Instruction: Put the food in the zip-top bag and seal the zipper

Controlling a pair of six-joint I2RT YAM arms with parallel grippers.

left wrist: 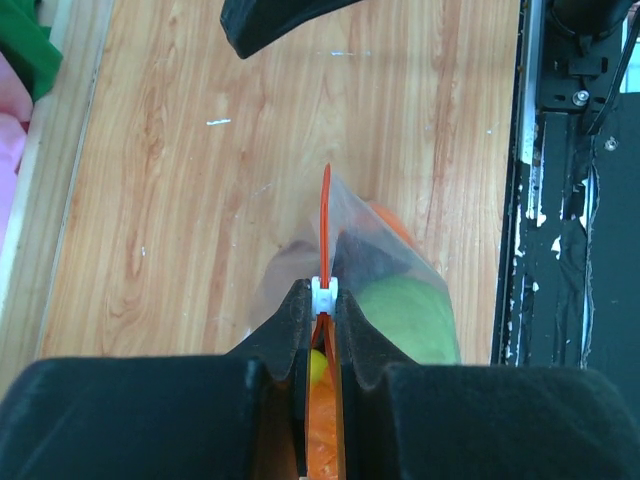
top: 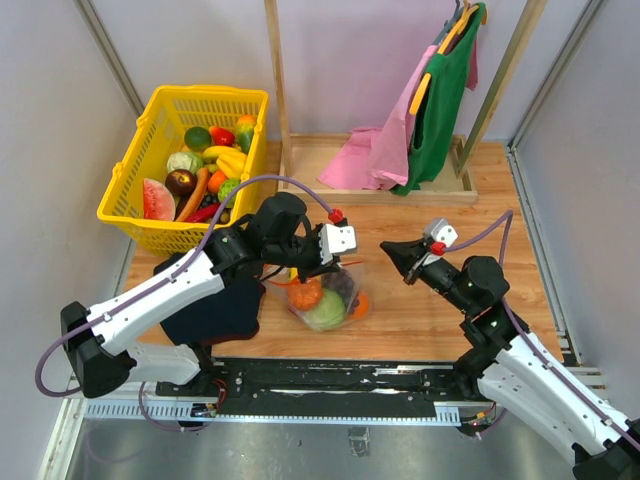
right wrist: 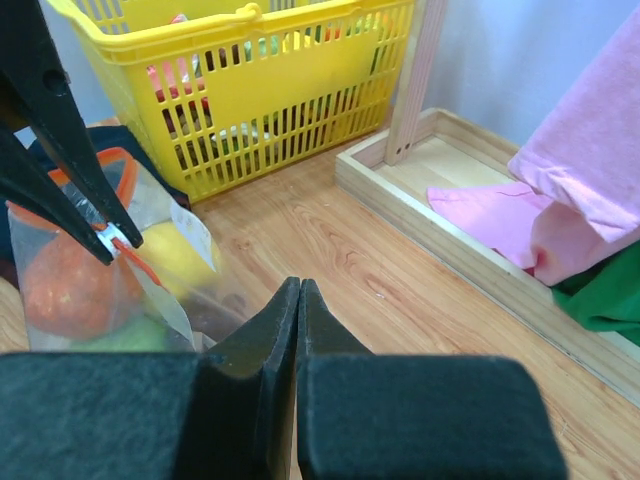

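Observation:
The clear zip top bag [top: 328,310] stands on the table with an orange item, a green item, something yellow and something dark inside. My left gripper is shut on the white slider [left wrist: 324,288] at the bag's top. Beyond the slider, the orange zipper strip [left wrist: 326,215] runs as one line; on the near side it parts into two strands. To the right of the bag, my right gripper [top: 407,278] hangs apart from it, shut. In the right wrist view nothing shows between its fingers.
A yellow basket [top: 128,190] full of toy food stands at the back left. Dark cloth [top: 215,318] lies left of the bag. At the back, a wooden rack [top: 300,165] holds pink and green clothes. Table around my right gripper is clear.

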